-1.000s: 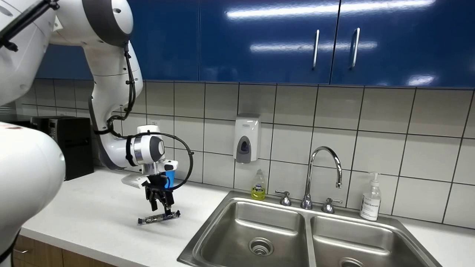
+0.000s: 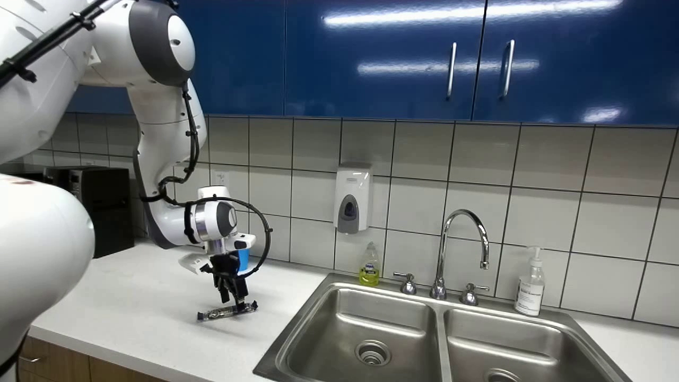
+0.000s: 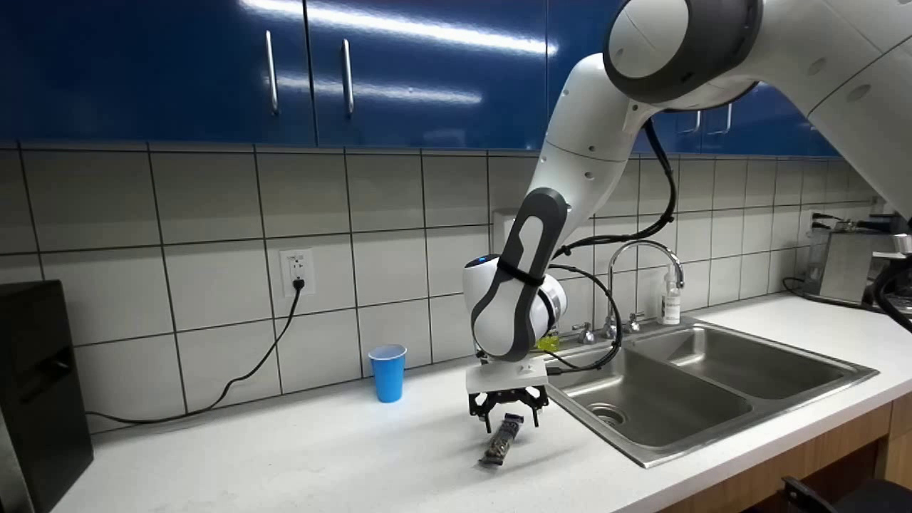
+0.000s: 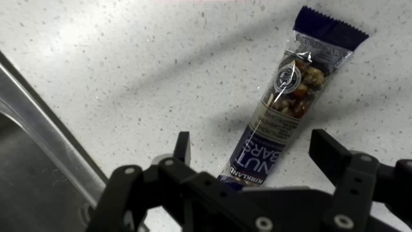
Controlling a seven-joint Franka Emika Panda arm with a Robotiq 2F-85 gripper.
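A nut bar (image 4: 276, 116) in a clear and dark blue wrapper lies flat on the white counter, left of the sink in exterior view 1. My gripper (image 3: 513, 422) stands open just above the bar (image 3: 502, 440), pointing down. In the wrist view the two black fingertips of the gripper are wide apart, one on each side of the bar's lower part, with speckled counter showing between bar and fingers. The bar's near end is hidden behind the gripper body there. From exterior view 1, the gripper (image 2: 233, 298) appears low over the bar (image 2: 227, 312).
A blue cup (image 3: 388, 372) stands by the tiled wall behind the gripper. The steel double sink (image 2: 437, 340) has a soap bottle (image 2: 369, 266) and faucet (image 2: 440, 254) at its back edge. A black appliance (image 3: 38, 376) sits at the left; the counter between is largely clear.
The arm has lowered slightly and shifted a little to the right in exterior view 1, bringing my gripper closer to the bar. The bar has not moved.
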